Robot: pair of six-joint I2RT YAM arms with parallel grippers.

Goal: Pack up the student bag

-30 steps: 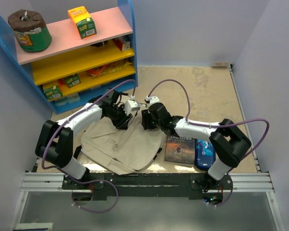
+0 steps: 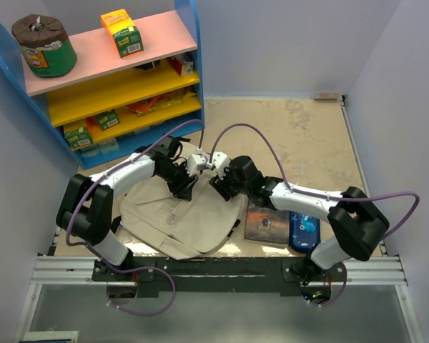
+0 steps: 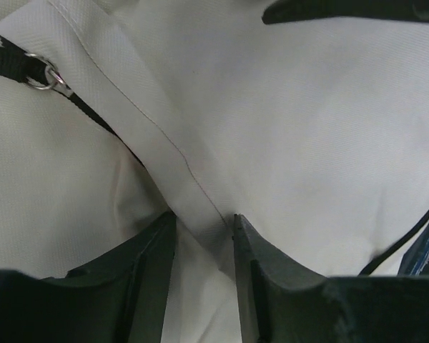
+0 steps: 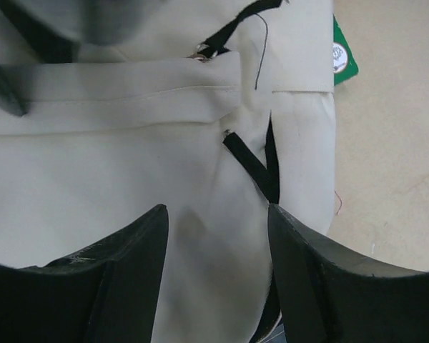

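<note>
The off-white bag (image 2: 150,214) lies flat on the floor between my arms, with a folded flap (image 3: 129,93), a zipper ring (image 3: 44,75) and black straps (image 4: 250,161). My left gripper (image 2: 182,187) is open, its fingertips down at the creased edge of the flap. My right gripper (image 2: 220,187) is part open, just right of the left one over the bag's right side, with fabric and a black strap visible beneath its fingertips.
A book (image 2: 267,232) and a blue case (image 2: 304,231) lie at the bag's right. The shelf (image 2: 114,93) with boxes stands at the back left. Bare floor (image 2: 307,143) spans the back right.
Over the last second both grippers shifted and turned above the bag. Since about a second ago the left moved toward the front and slightly down, and the right arm swung up, right and toward the front.
</note>
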